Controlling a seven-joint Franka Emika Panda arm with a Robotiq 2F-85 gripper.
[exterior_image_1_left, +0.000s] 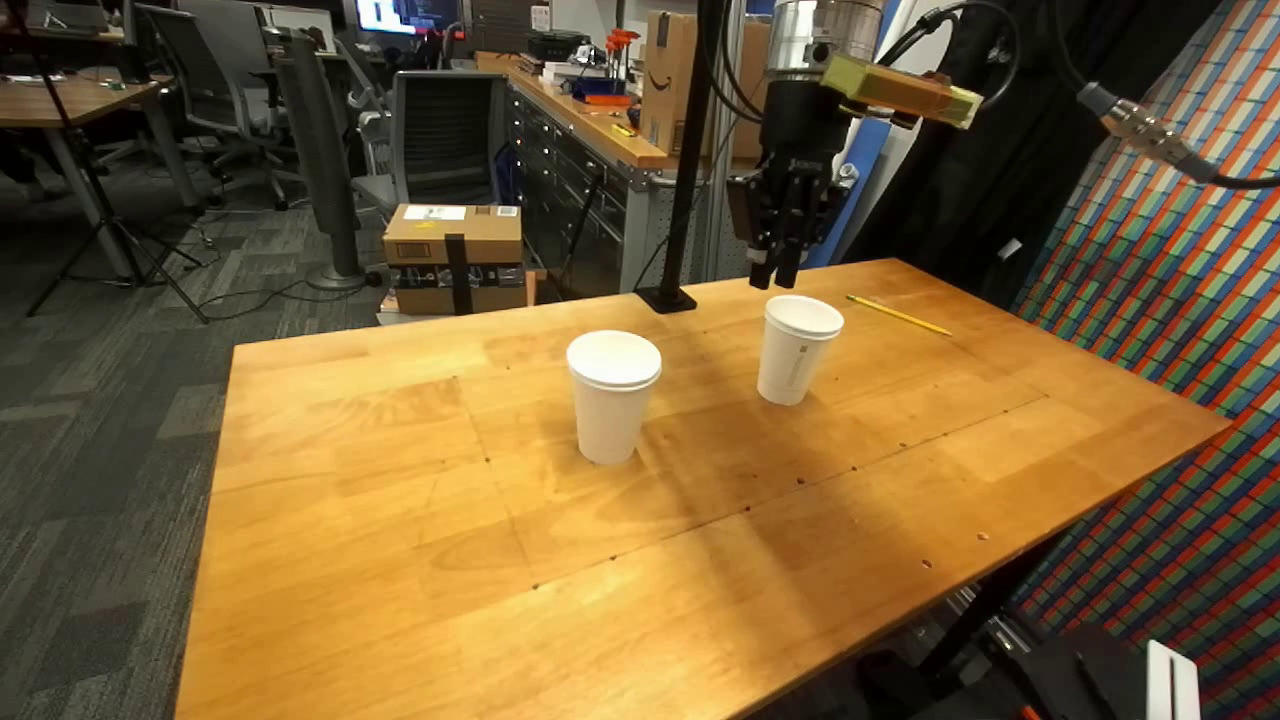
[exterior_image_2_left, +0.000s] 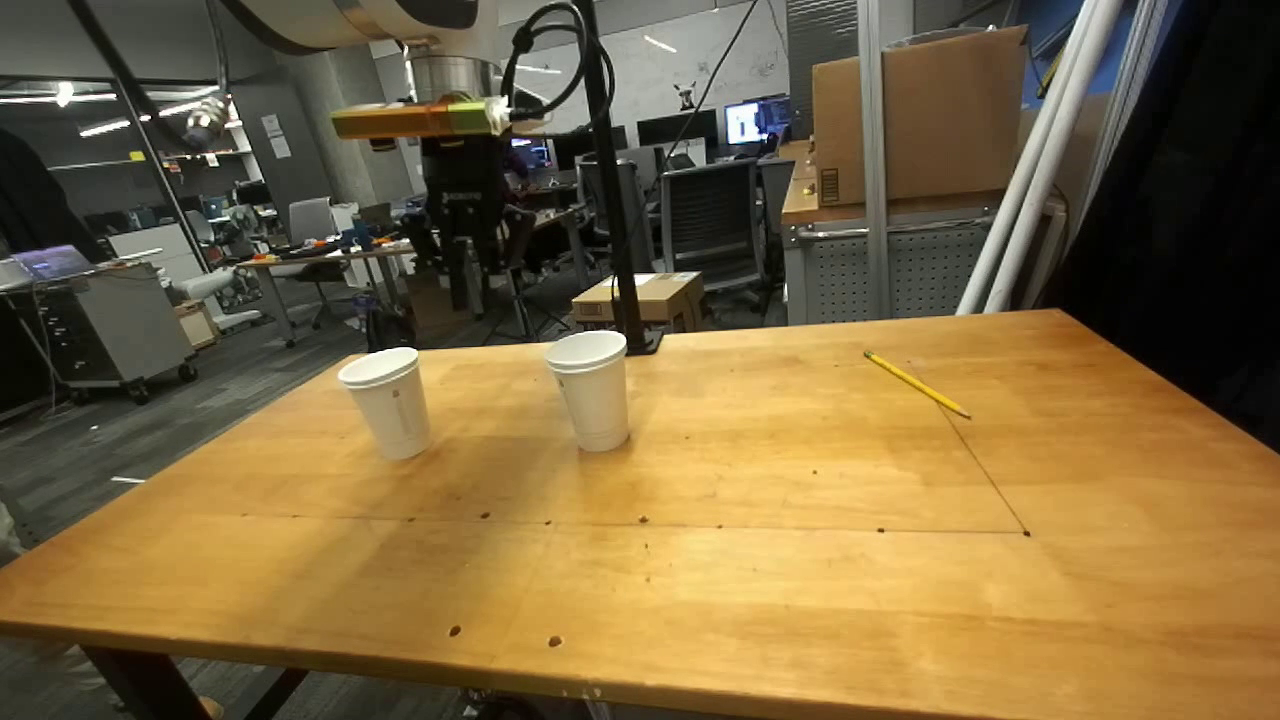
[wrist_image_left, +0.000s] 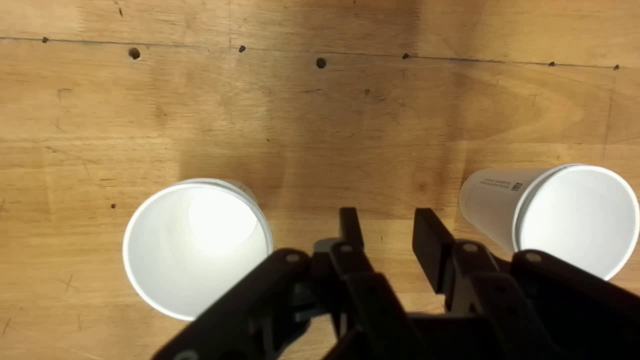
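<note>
Two white paper cups stand upright on the wooden table. One cup is on the left in both exterior views and appears on the right side of the wrist view. The other cup, nearer the pencil, appears on the left side of the wrist view; its inside looks empty. My gripper is raised above the table, mostly closed, with its fingers a little apart and only tabletop visible between them. From above, it lies between the two cups, touching neither.
A yellow pencil lies on the table to the right of the cups. A black upright post stands at the table's back edge. The front of the table is clear.
</note>
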